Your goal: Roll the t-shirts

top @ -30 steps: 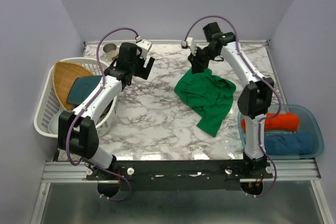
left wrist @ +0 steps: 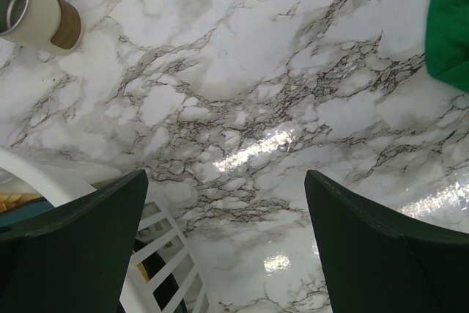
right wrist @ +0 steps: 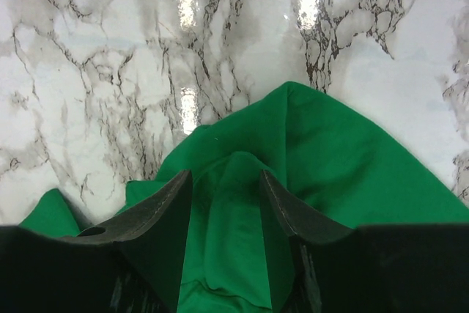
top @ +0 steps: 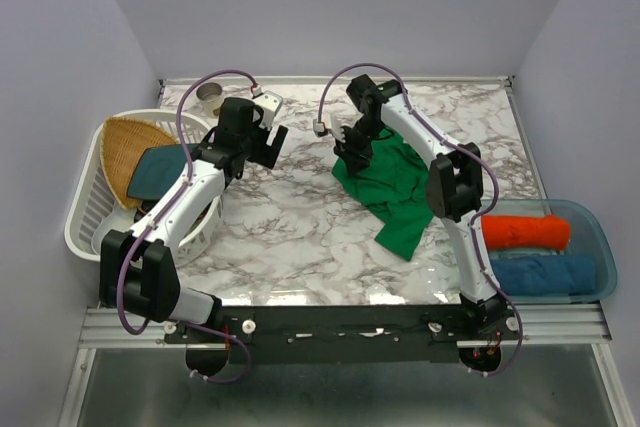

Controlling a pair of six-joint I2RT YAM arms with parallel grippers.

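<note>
A crumpled green t-shirt (top: 400,227) lies spread on the marble table, with a flap toward the front; its edge (left wrist: 451,27) shows in the left wrist view. My right gripper (top: 350,157) is low over the shirt's left part; in the right wrist view its fingertips (right wrist: 223,185) stand apart over the folds (right wrist: 344,159), open. Whether they touch the cloth I cannot tell. My left gripper (top: 275,142) hangs open above bare table beside the basket, its fingers (left wrist: 366,247) wide apart with nothing between.
A white laundry basket (top: 85,197) with trays stands left, a metal cup (top: 208,97) behind it. At the right, a blue bin (top: 590,227) holds an orange roll (top: 515,232) and a blue roll (top: 540,274). The table's centre front is clear.
My right gripper has moved left and toward the front, over the shirt's left part. The left arm has shifted slightly toward the front-left. The shirt looks unchanged.
</note>
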